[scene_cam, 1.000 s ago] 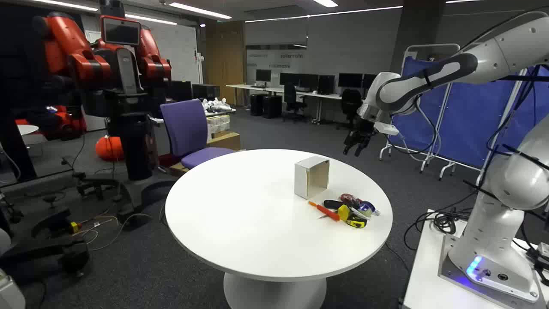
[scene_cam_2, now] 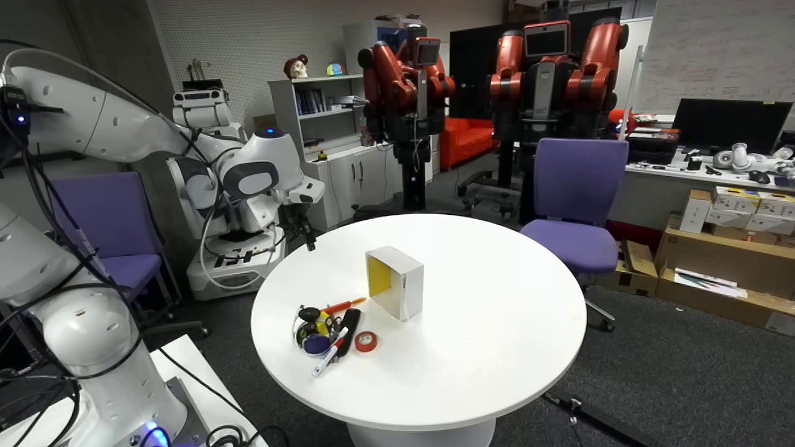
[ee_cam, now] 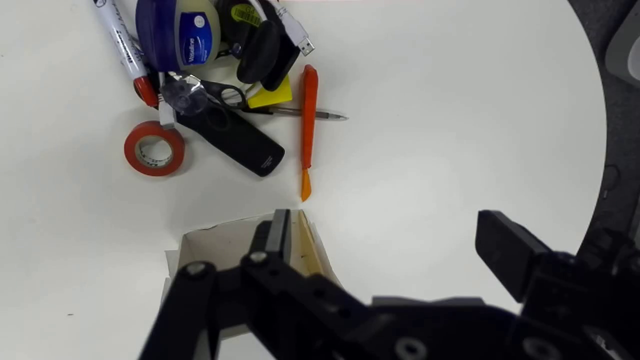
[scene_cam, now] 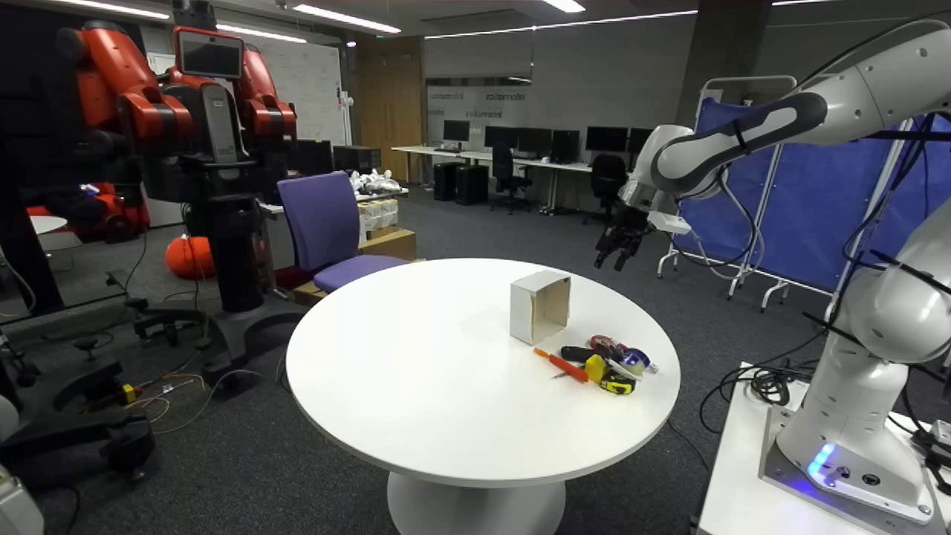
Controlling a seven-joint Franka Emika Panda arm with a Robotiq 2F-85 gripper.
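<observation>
My gripper is open, its two dark fingers wide apart with nothing between them. In exterior view 1 it hangs above the far right side of the round table. A white open-fronted box (scene_cam_2: 406,287) stands on the table; the wrist view shows it partly hidden behind one finger. Beside the box lies a cluster of small things: an orange tool (ee_cam: 308,114), a black remote-like object (ee_cam: 240,141), a roll of red tape (ee_cam: 155,149), a marker (ee_cam: 123,45), a blue-labelled Vaseline jar (ee_cam: 178,36) and a yellow item (ee_cam: 273,95).
Most of the white round table (scene_cam: 401,374) is bare, with wide clear room away from the box and cluster. A purple chair (scene_cam: 325,223) stands close to its edge. Loose cables (scene_cam: 771,379) lie by the arm's base.
</observation>
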